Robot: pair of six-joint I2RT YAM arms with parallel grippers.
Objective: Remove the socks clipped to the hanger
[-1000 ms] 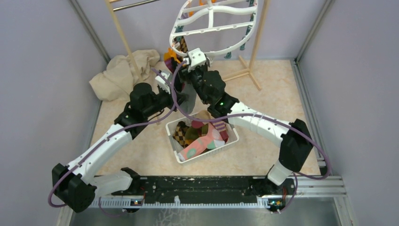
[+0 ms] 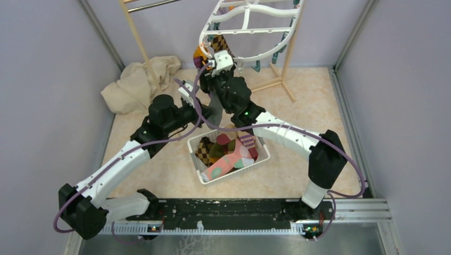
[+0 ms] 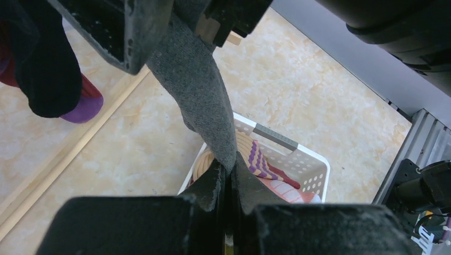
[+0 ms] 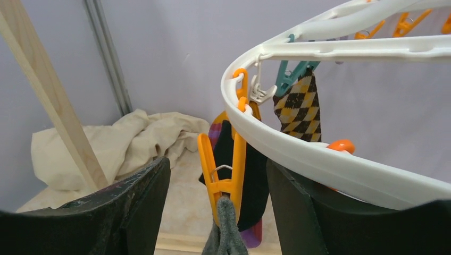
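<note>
A grey sock point(image 3: 199, 95) hangs from an orange clip point(image 4: 238, 170) on the white hanger point(image 2: 244, 31). My left gripper is shut on the sock's lower part, above the basket. My right gripper stands part open around that clip and the sock's top, its two fingers apart on either side. A black sock point(image 4: 254, 186) and an argyle sock point(image 4: 298, 109) hang behind, on the hanger.
The white basket point(image 2: 266, 158) with several socks stands below. A beige cloth point(image 2: 127, 90) lies at the back left, beside a wooden stand point(image 2: 135, 37). The floor at right is clear.
My right gripper has moved slightly toward the back, and the hanger with its hanging socks has shifted a little to the right. The left arm is almost unchanged.
</note>
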